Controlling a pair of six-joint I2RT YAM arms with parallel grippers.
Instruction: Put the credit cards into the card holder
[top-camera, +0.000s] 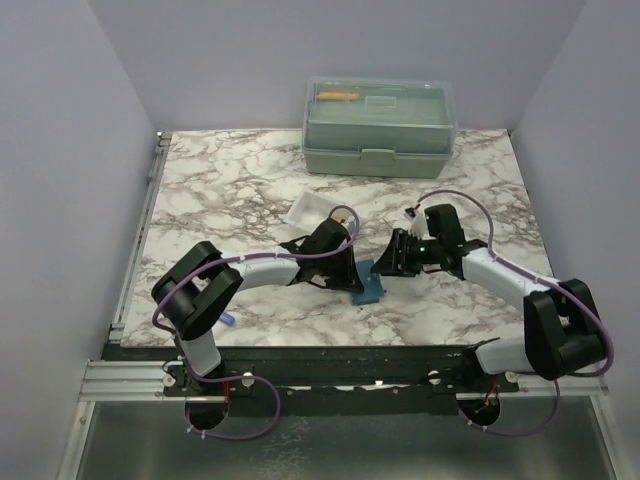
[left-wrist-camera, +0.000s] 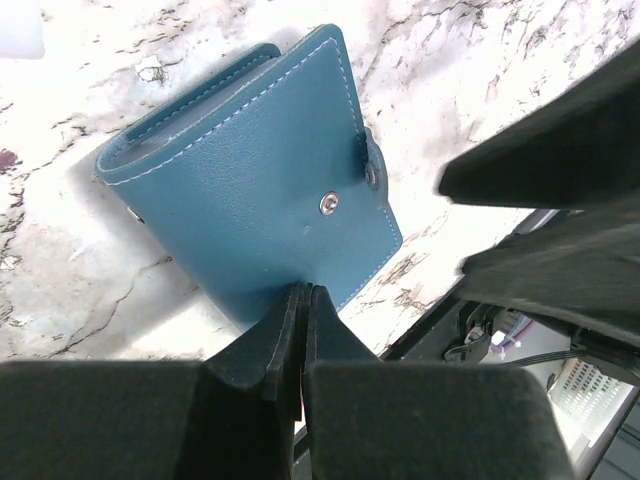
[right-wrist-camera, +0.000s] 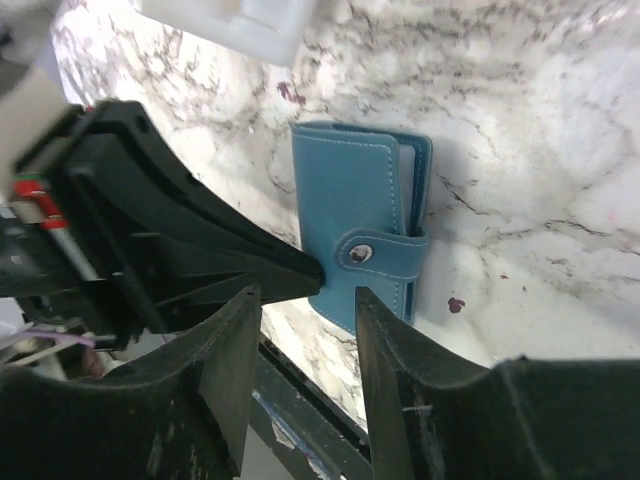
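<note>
The blue card holder (top-camera: 367, 284) lies on the marble table, with a strap and a metal snap (right-wrist-camera: 361, 253) on its face. A pale inner layer shows along its edge in both wrist views. My left gripper is shut, its tips against the holder's face and nothing visible between them. Close by on the right, my right gripper is part open and empty, apart from the holder. In the right wrist view the strap (right-wrist-camera: 398, 258) bends round the holder's side. No separate credit card can be made out.
An open white box (top-camera: 312, 211) sits just behind the holder. Farther back is a green lidded case (top-camera: 380, 125). A small blue object (top-camera: 227, 319) lies near the front left. Bare marble stretches to the right and far left.
</note>
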